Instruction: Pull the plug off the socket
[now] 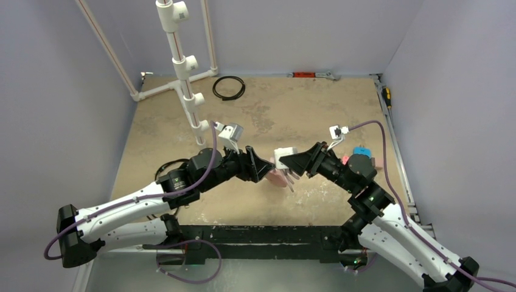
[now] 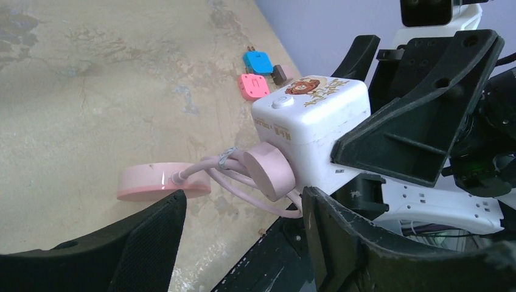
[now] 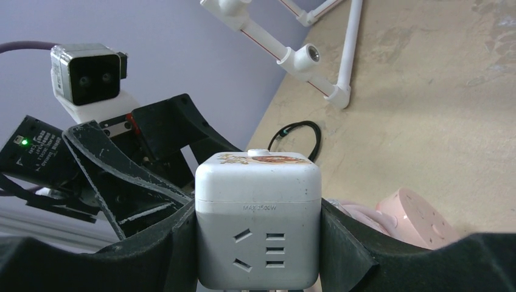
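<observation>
My right gripper is shut on the white socket cube (image 1: 284, 155), whose slotted face shows in the right wrist view. A pink plug (image 2: 271, 170) sits in the socket's side facing my left gripper. Its bundled pink cable leads to a pink disc (image 2: 149, 182), which in the left wrist view appears lower, over the tabletop. My left gripper stands open, pointing at the plug, with its fingertips apart from it and nothing clearly between them.
Blue (image 2: 258, 62) and pink (image 2: 253, 87) small blocks lie beyond the socket. A white pipe frame (image 1: 191, 109) stands back left, a coiled black cable (image 1: 229, 88) near it. A wrench (image 1: 328, 76) lies at the back edge. The table's middle back is clear.
</observation>
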